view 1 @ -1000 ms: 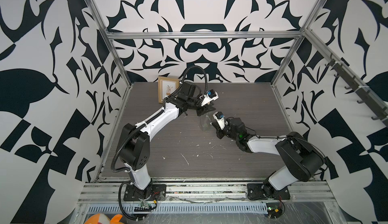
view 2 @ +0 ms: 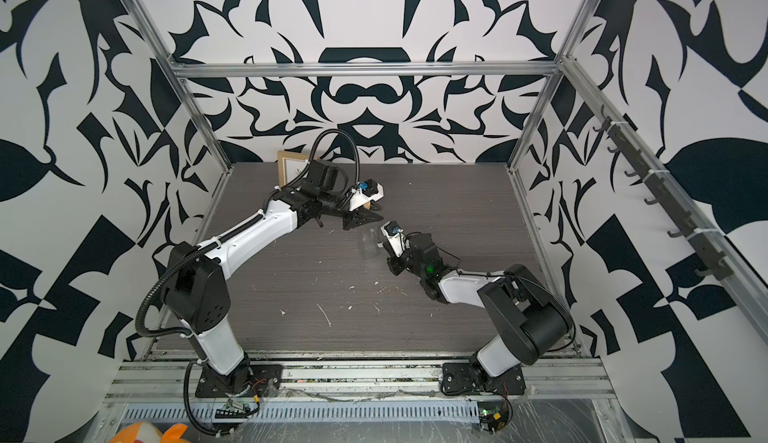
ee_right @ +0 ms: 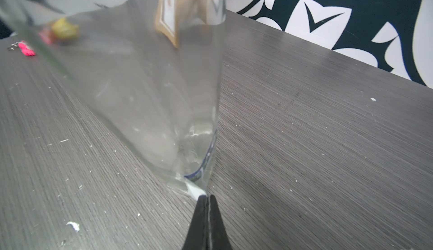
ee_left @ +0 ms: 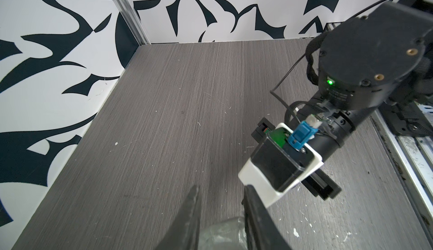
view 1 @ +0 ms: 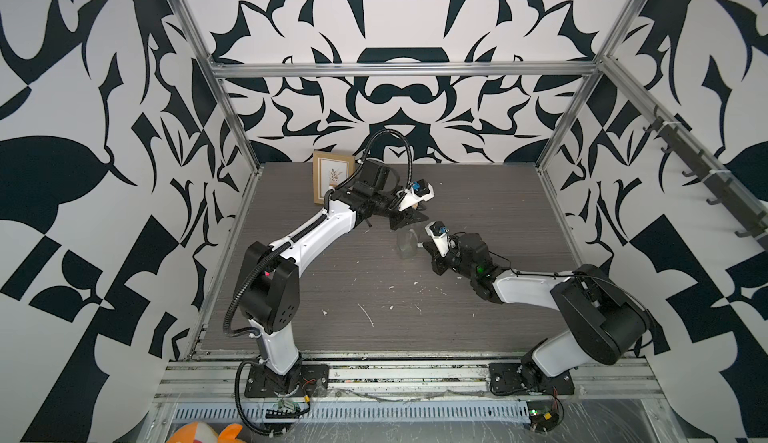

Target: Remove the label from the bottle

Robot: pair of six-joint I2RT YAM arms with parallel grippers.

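Observation:
A clear plastic bottle [view 1: 406, 243] hangs between the two grippers, looking soft and wrinkled in the right wrist view [ee_right: 148, 92]. My left gripper is shut on the top of the bottle, whose crinkled plastic [ee_left: 221, 234] shows between its fingers. Below and to the right, my right gripper is shut, its fingertips at the bottle's lower end on a thin white strip [ee_right: 194, 189], likely label, beside a blue band. Whether the strip is still joined to the bottle I cannot tell for sure.
A wooden picture frame [view 1: 332, 177] stands at the back left, behind my left arm. Small pink bits [ee_right: 26, 49] lie farther off in the right wrist view. White scraps are scattered on the front of the table [view 1: 384, 323]; the back right is clear.
My right arm has shifted slightly to the right, away from the left gripper. The left gripper has moved very little.

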